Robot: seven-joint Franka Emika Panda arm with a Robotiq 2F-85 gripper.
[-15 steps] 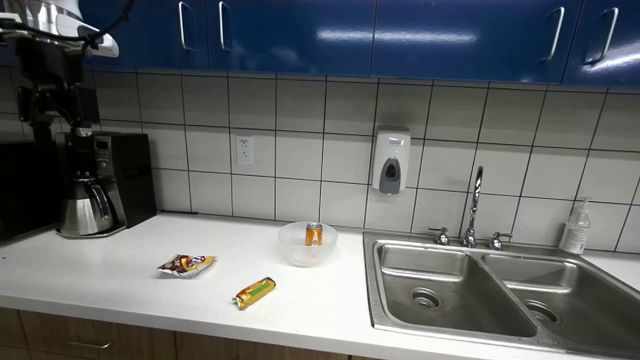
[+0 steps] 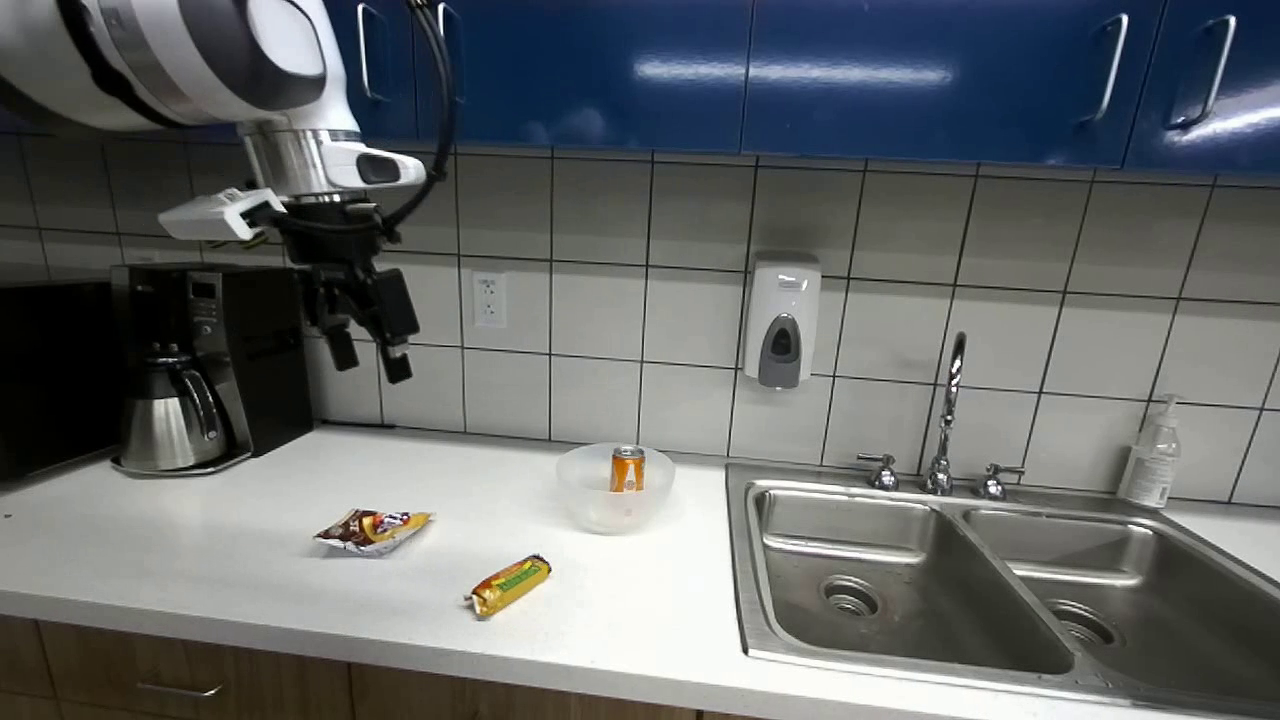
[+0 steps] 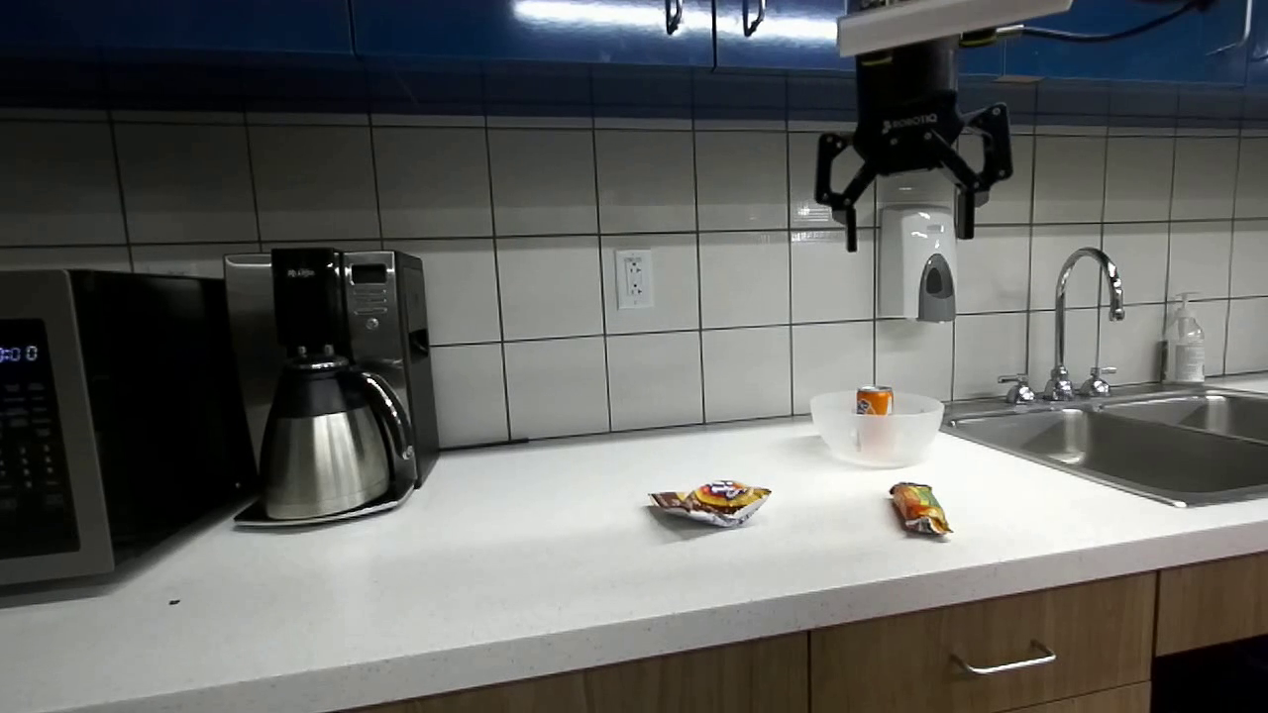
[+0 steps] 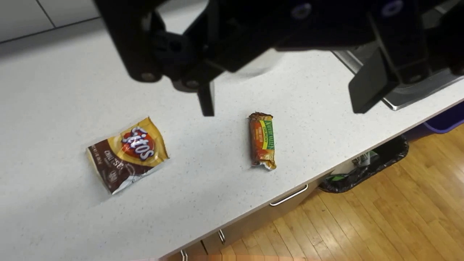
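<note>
My gripper (image 3: 909, 234) is open high above the counter, with nothing between its fingers. In the wrist view the two fingertips (image 4: 206, 99) stand wide apart. Below lies a granola bar (image 4: 262, 141) in an orange, yellow and green wrapper, flat on the counter and near its front edge. A brown and yellow Fritos bag (image 4: 128, 156) lies to the left of the bar. Toward the wall sits a translucent bowl (image 2: 588, 506), and an orange can (image 2: 627, 469) stands upright inside it. Only a blurred bit of the bowl shows behind the gripper in the wrist view.
A double steel sink (image 2: 746, 576) with a faucet (image 2: 950, 414) is right of the bowl. On the left are a coffee maker (image 3: 339, 416) and a microwave (image 3: 119, 428). Blue cabinets (image 2: 600, 72) overhang the back. Between microwave and bag the counter is mostly bare.
The arm has swung to the right in exterior view 1, from in front of the coffee maker, and its gripper now hangs a bit lower. The bag, bar, bowl and can have stayed put.
</note>
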